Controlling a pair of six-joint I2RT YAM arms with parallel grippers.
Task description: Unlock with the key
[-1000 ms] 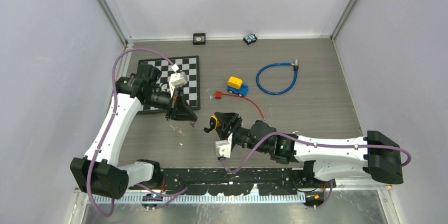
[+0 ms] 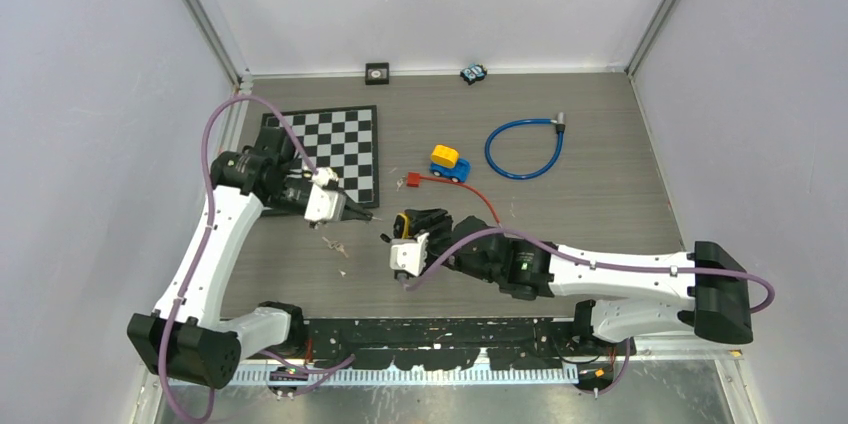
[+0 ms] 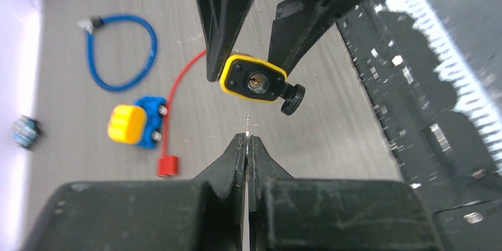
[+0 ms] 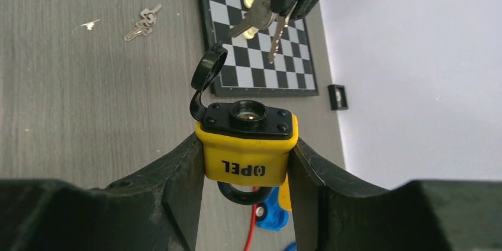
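Observation:
My right gripper is shut on a yellow and black padlock (image 4: 245, 165), one finger on each side of its yellow body. The lock's keyhole cover hangs open on its black cap (image 4: 208, 68). In the left wrist view the keyhole (image 3: 257, 81) faces the camera. My left gripper is shut on a key, whose thin tip (image 3: 247, 122) sticks out past the fingertips. From the right wrist, one silver key (image 4: 277, 41) points out of the left fingers, with another key (image 4: 254, 17) hanging beside it. Key tip and keyhole are apart.
More keys (image 2: 336, 246) lie loose on the table near a chessboard (image 2: 375, 164). A blue and yellow toy truck (image 2: 449, 170), a red cable (image 2: 470, 187) and a blue cable lock (image 2: 510, 175) rest further back. Both arms meet above the open table middle.
My left gripper has turned from pointing down to pointing right, towards the padlock. The right gripper and padlock have shifted slightly left and tilted.

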